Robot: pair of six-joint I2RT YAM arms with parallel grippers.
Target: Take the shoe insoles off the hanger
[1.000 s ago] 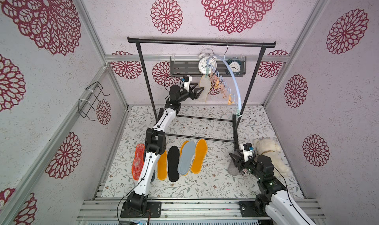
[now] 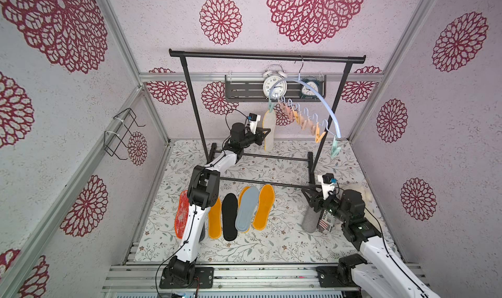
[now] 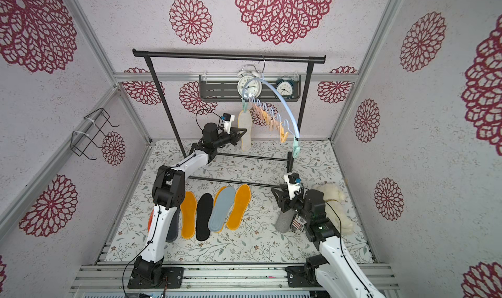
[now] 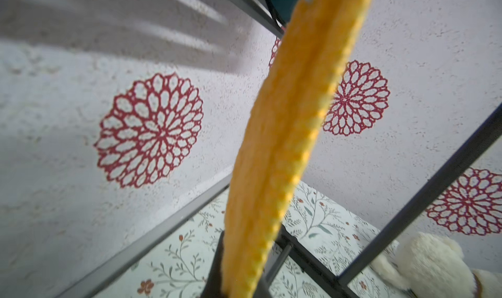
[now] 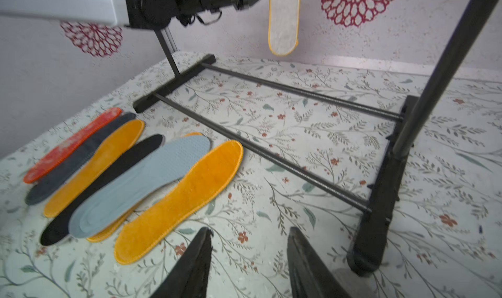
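A pale insole with a yellow edge (image 2: 270,131) hangs vertically from a green clip on the blue hanger (image 2: 329,109). My left gripper (image 2: 265,131) is at that insole, shut; in the left wrist view the insole's yellow edge (image 4: 285,141) fills the middle and hides the fingertips, so whether it is between them is unclear. My right gripper is part open and empty, low at the rack's right foot. Removed insoles, orange (image 2: 264,206), grey-blue (image 2: 246,209), black (image 2: 229,217) and red (image 2: 181,211), lie on the mat among others.
A black rack (image 2: 266,55) carries the hanger. A shelf with two clocks (image 2: 274,86) is behind it. A white plush toy (image 3: 340,214) and grey items (image 3: 284,221) lie at the right. Bare mat lies between the orange insole and the rack's right foot.
My left gripper has moved slightly down and right; the insole hangs lower and the hanger has swung right. My right gripper has risen a little.
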